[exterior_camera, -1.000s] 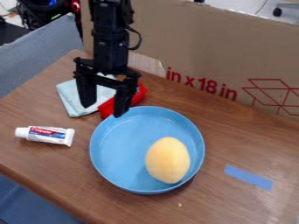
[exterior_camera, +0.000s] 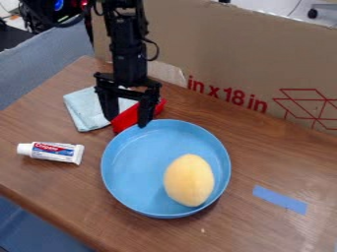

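Note:
My black gripper hangs over a red object lying at the back left of the blue plate; whether its fingers hold it I cannot tell. A folded light blue cloth lies beside the red object, under the left of the gripper. A pale yellow oval object rests on the plate's right part. A Colgate toothpaste tube lies on the table left of the plate.
A cardboard box stands along the back. A blue tape strip is on the wooden table, whose right side is otherwise clear. A grey padded surface borders the left.
The gripper has shifted slightly, and its fingers look closer together than a second ago. The plate, tube and yellow object have stayed put.

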